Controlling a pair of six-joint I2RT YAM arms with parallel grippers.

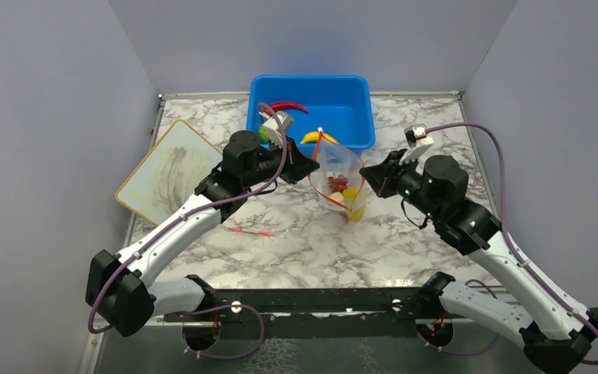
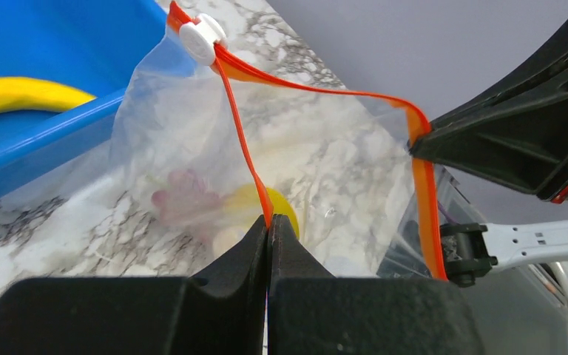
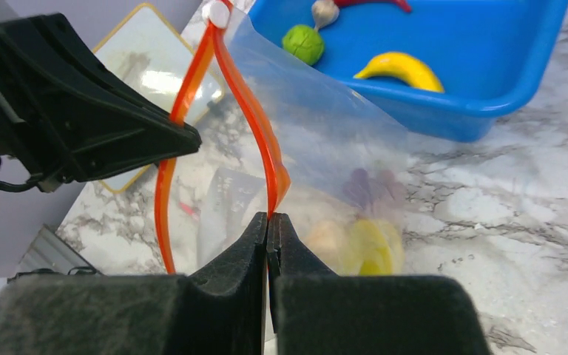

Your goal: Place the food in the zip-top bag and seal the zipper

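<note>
Between my two grippers hangs the clear zip top bag, its orange-edged mouth spread wide. My left gripper is shut on one orange rim of the bag. On the opposite side, my right gripper is shut on the other rim. A white slider sits at the far corner of the mouth. Down in the bag are reddish grapes, a yellow item and a pale rounded item, blurred through the plastic in the wrist views.
Behind the bag stands a blue bin holding a banana, a red pepper, a green item and a pale bulb. A whiteboard lies at left, a red-and-clear pen in front of it. The front table is clear.
</note>
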